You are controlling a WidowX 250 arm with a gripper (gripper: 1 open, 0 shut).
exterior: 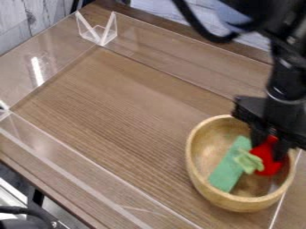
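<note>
A tan wooden bowl (pixel 206 151) sits at the front right of the table. In it lie a green block (pixel 227 168) and a red object (pixel 270 162). My gripper (pixel 266 143) reaches down into the bowl's right side at the red object, shut on it as far as shows; its fingertips are partly hidden and blurred.
The wooden table (pixel 107 107) is clear across the middle and left. A clear V-shaped holder (pixel 98 29) stands at the back left. Dark cables run along the front left edge and overhead.
</note>
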